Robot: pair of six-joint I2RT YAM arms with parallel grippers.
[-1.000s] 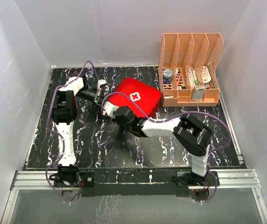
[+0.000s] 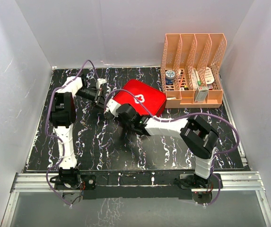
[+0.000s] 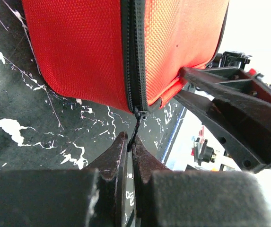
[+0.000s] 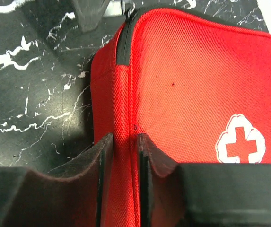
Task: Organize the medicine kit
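The red medicine bag (image 2: pixel 144 94) with a red cross on a white badge lies on the black marble surface, centre-back. My left gripper is shut on the thin dark zipper pull (image 3: pixel 135 132) at the bag's end; the zipper strip runs up from it. My right gripper is at the bag's red edge, its fingers either side of the edge fold, part open. In the left wrist view the right gripper's dark fingers press near the bag's side at right.
An orange organizer (image 2: pixel 187 98) with compartments holding a jar, boxes and small items stands at the back right. Walls enclose the surface. The front of the surface is clear apart from the arms.
The bag has shifted slightly to the right, and my left gripper has drawn a little to the left. My right arm has moved slightly rightward.
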